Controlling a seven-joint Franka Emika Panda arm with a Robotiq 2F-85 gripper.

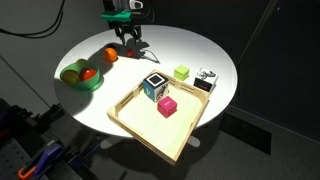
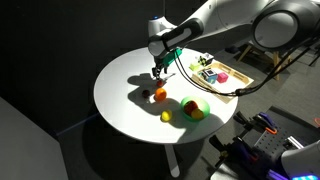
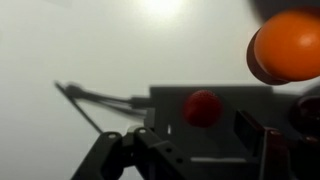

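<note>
A small red ball [image 3: 202, 108] lies on the white table beneath my gripper. The wrist view has it between the two fingers in the picture, in the gripper's shadow. My gripper [image 1: 130, 36] stands open above the table at its far side, holding nothing. Exterior view 1 places the red ball [image 1: 130, 54] just below the fingertips, apart from them. An orange [image 3: 288, 45] rests close by, at the upper right of the wrist view. At that view's right edge, a dark round fruit is partly cut off.
A green bowl [image 1: 66, 77] of fruit stands near the orange. The wooden tray [image 1: 128, 127] holds a patterned cube [image 1: 155, 87] and a pink cube [image 1: 167, 106]. Behind it are a green cube [image 1: 181, 72] and a white box [image 1: 206, 78]. A yellow fruit [image 2: 166, 116] lies beside the bowl.
</note>
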